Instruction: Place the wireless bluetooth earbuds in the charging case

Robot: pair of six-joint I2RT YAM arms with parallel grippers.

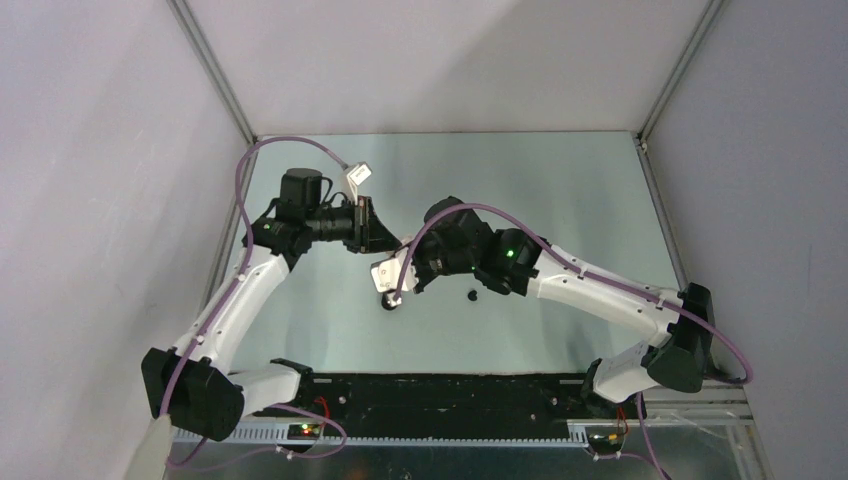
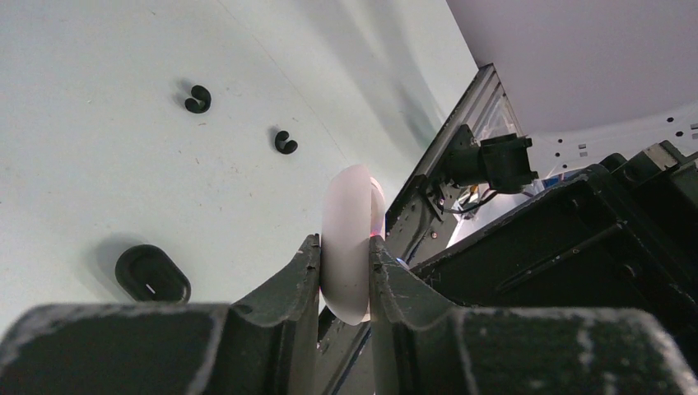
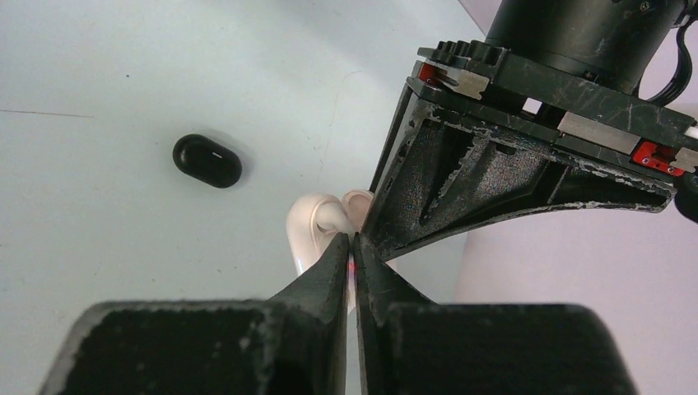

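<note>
A pale pink-white charging case (image 2: 346,247) is pinched upright between the fingertips of my left gripper. In the right wrist view its rounded open end (image 3: 306,218) shows, with a smooth pale form inside; I cannot tell whether that is an earbud or part of the case. A small pink light glows low on it. My right gripper is shut, its tips in front of the case opening with nothing visible between them; contact is unclear. Two black earbuds (image 2: 198,99) lie apart on the table.
A closed black pill-shaped case (image 3: 207,161) lies on the white table (image 1: 540,190), below the grippers. The two arms are close together over the table's middle left. Wide bare surface remains at the back and right.
</note>
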